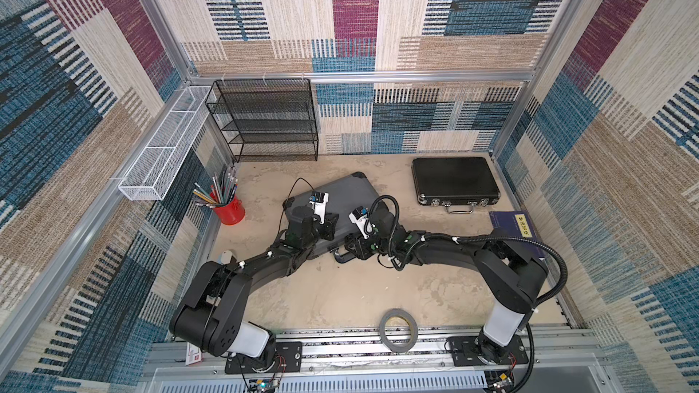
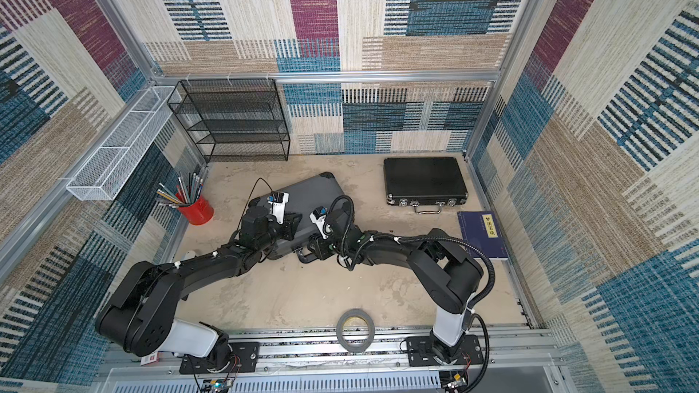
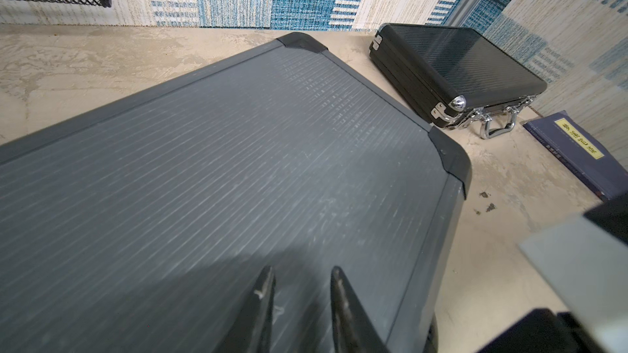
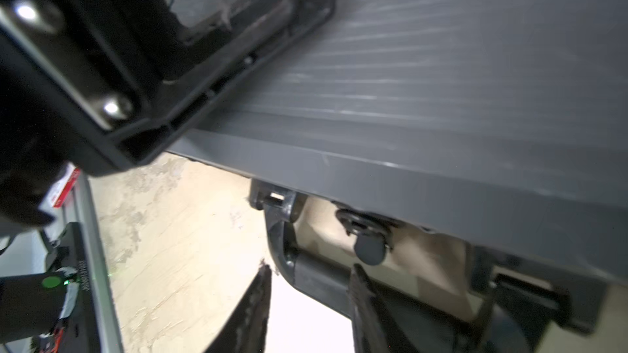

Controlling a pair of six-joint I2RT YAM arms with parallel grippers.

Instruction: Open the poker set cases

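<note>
A grey case [image 1: 348,190] with dark corners lies closed and angled in the middle of the table. Farther back on the right sits a closed black case [image 1: 455,177] with silver latches and a handle. Over the grey lid, my left gripper is partly open, with only lid surface visible between its fingers. At the grey case's front edge is my right gripper, its fingers apart. Beyond them the case's handle [image 4: 405,307] and a small dark latch [image 4: 370,248] show on the front side. Whether the fingertips touch the handle I cannot tell.
A red cup [image 1: 229,211] of pencils stands left, a black mesh rack [image 1: 269,120] behind it. A blue book [image 1: 518,225] lies right and a tape roll [image 1: 398,329] at the front edge. The table's front middle is clear except for the tape roll.
</note>
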